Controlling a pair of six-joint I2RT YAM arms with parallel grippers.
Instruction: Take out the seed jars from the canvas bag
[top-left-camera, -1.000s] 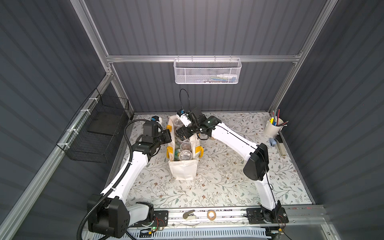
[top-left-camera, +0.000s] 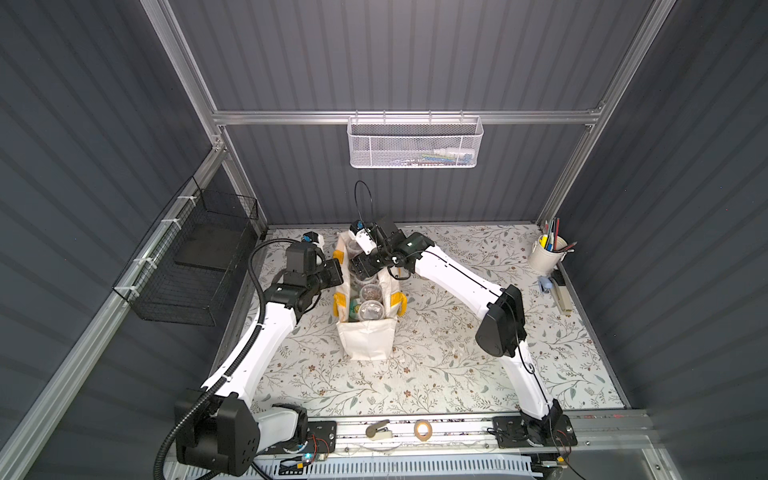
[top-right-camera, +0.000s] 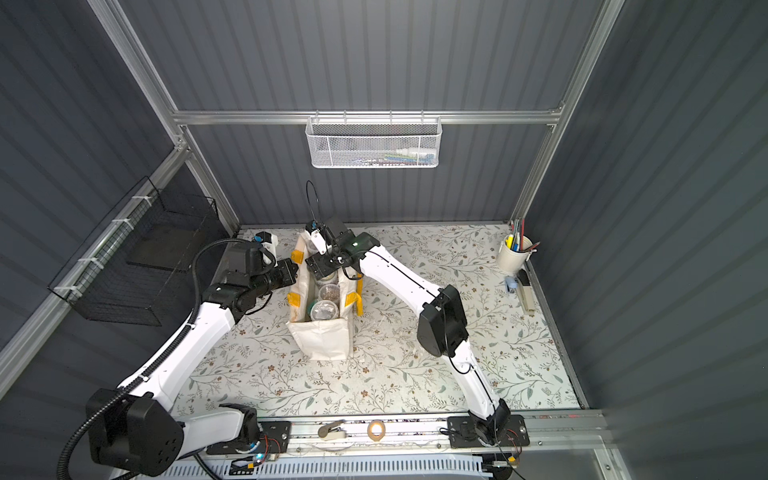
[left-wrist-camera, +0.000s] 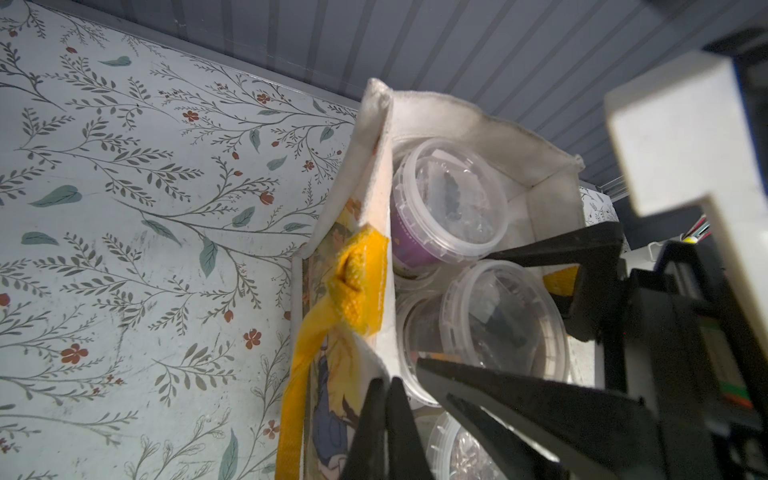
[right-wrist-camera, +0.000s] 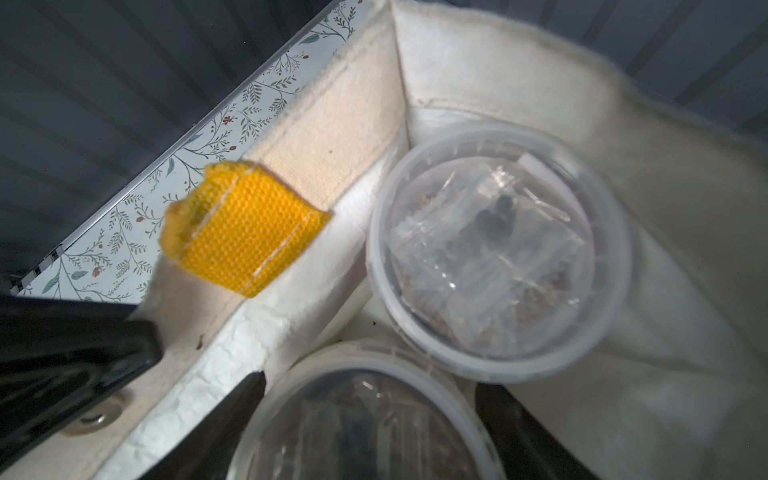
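Note:
The white canvas bag (top-left-camera: 366, 342) with yellow straps stands on the table, holding several clear lidded jars. In the right wrist view one jar (right-wrist-camera: 492, 252) lies at the bag's back; a nearer jar (right-wrist-camera: 364, 424) sits between the fingers of my right gripper, which is part open around it; whether they touch it cannot be seen. In the left wrist view the back jar (left-wrist-camera: 448, 200) has a purple side. My left gripper is at the bag's left wall, shut, its tips by the canvas edge.
A pen cup (top-left-camera: 544, 256) and small items stand at the right. A wire basket (top-left-camera: 192, 264) hangs on the left wall, a white mesh basket (top-left-camera: 412, 148) at the back. The table right of the bag is clear.
My right arm has shifted slightly left over the bag. The left arm and the bag look unchanged.

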